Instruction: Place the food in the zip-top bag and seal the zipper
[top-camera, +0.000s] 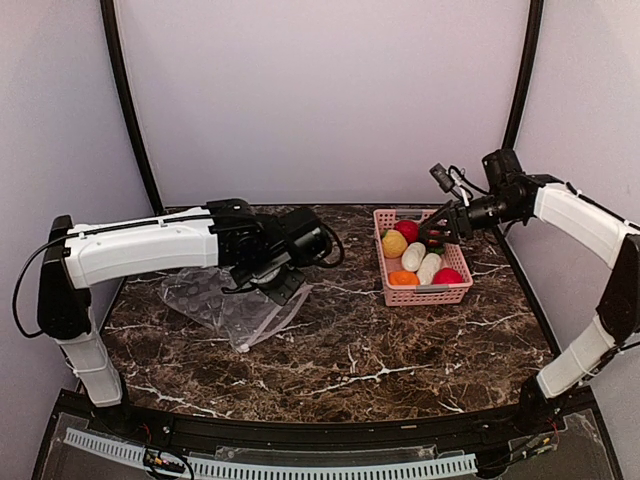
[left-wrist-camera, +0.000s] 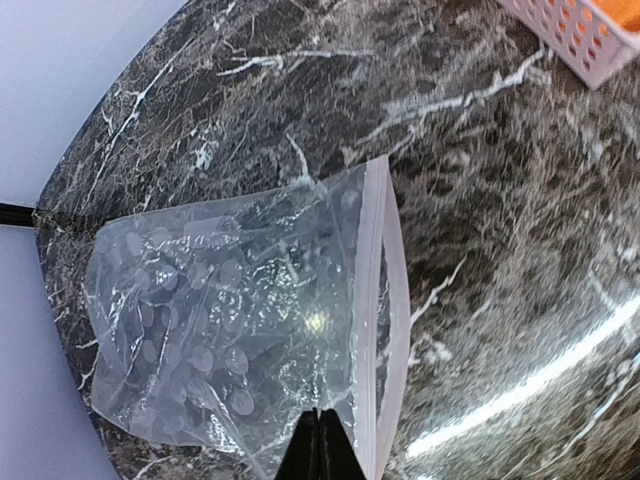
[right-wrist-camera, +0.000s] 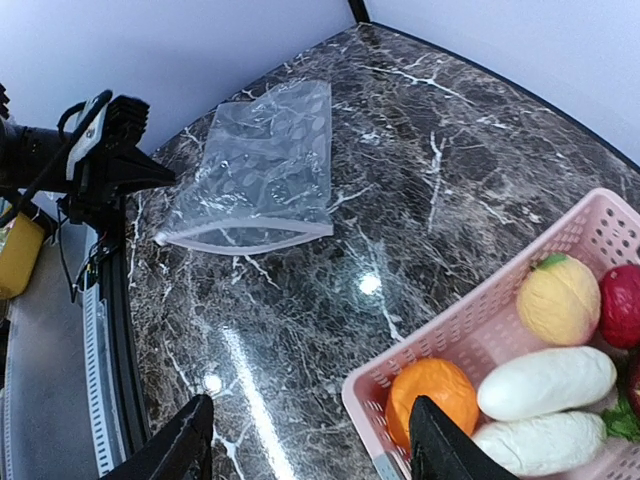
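The clear zip top bag (top-camera: 225, 305) lies flat at the left of the table, its zipper edge (left-wrist-camera: 368, 300) facing right and parted in the left wrist view. My left gripper is shut over the bag near that edge, holding nothing. Food fills the pink basket (top-camera: 397, 297): an orange (right-wrist-camera: 432, 397), a yellow fruit (right-wrist-camera: 560, 300), two white pieces (right-wrist-camera: 545, 382) and red fruits (top-camera: 448, 277). Above the basket's right side my right gripper stands open and empty, covering some food in the top view.
Bare dark marble table (top-camera: 345, 350) separates bag and basket and runs along the front. The left forearm (top-camera: 140, 252) crosses above the bag. White walls (top-camera: 330, 100) close off the back and both sides.
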